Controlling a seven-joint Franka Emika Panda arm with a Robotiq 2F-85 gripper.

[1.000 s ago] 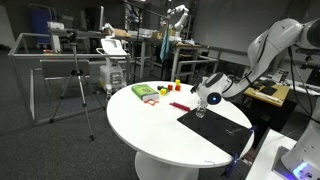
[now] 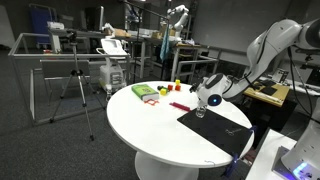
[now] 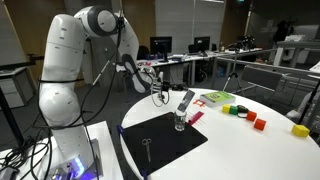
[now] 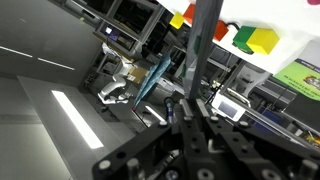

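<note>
My gripper [image 2: 201, 93] is over the black mat, low above a clear glass [image 2: 200, 113]. It appears shut on a narrow dark grey object [image 3: 185, 101], which leans at a tilt just above the glass's mouth in the second exterior view. Contact between the two is too small to tell. In the wrist view, a dark grey bar [image 4: 203, 40] crosses the upper middle; the fingertips are not clearly shown. The glass stands upright on the black mat [image 3: 165, 145].
A red object [image 2: 180, 107] lies beside the mat. Farther back are several coloured blocks, including a yellow block [image 3: 300, 130] and a red block [image 3: 260, 125], plus a green box [image 2: 145, 91]. Scissors [image 3: 148, 148] rest on the mat. The white table [image 2: 135, 125] is clear at its near left.
</note>
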